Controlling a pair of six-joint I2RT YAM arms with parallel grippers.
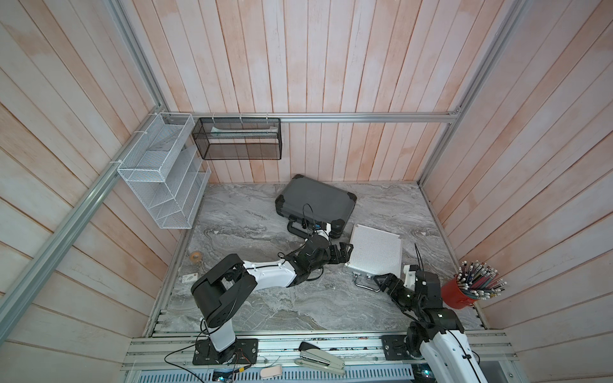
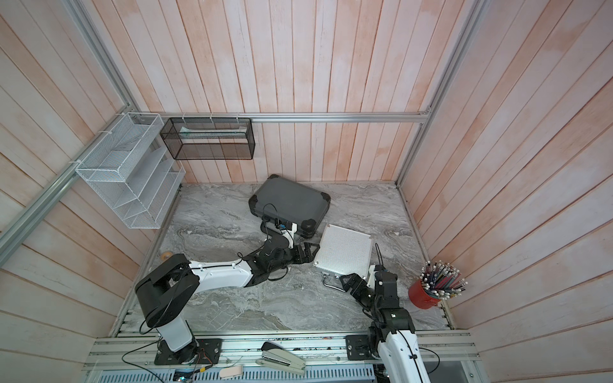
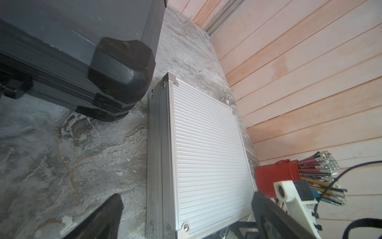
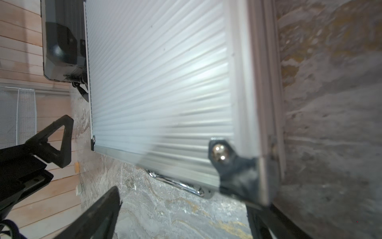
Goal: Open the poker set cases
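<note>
The silver ribbed poker case (image 1: 373,249) lies closed on the marble table, its handle toward the front. A larger dark grey case (image 1: 316,201), also closed, lies behind it. My left gripper (image 1: 339,252) is open beside the silver case's left side, nothing between its fingers; in the left wrist view that side edge runs up between the blurred fingertips. My right gripper (image 1: 387,282) is open at the silver case's front right corner, close to the metal corner piece (image 4: 238,167) seen in the right wrist view. Whether it touches the corner is unclear.
A red cup of pencils (image 1: 458,290) stands at the right edge. White wire shelves (image 1: 159,185) hang at the left, a black mesh basket (image 1: 236,143) on the back wall. The front left of the table is mostly clear.
</note>
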